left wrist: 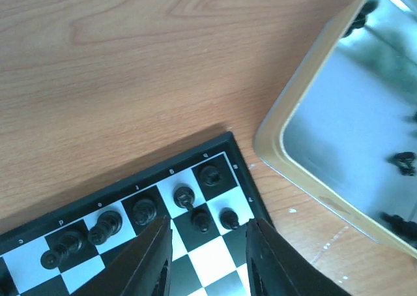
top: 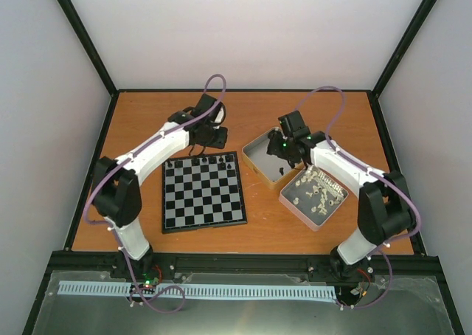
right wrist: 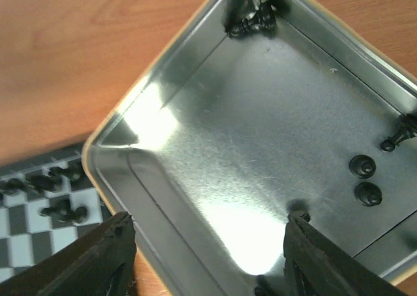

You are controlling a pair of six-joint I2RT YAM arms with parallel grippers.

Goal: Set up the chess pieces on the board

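Observation:
The chessboard (top: 203, 196) lies left of centre with black pieces along its far rows, among them a pawn (left wrist: 229, 219). Above that far edge is my left gripper, its fingers apart with nothing seen between them. My right gripper is over the yellow box (right wrist: 159, 68), fingers apart and empty; several black pieces lie inside the box, such as one tipped over (right wrist: 251, 23) and one round piece (right wrist: 362, 166).
A pink-rimmed box (top: 299, 215) of white pieces sits at the front right, beside the yellow box. Bare table (top: 147, 110) surrounds the board, widest behind it.

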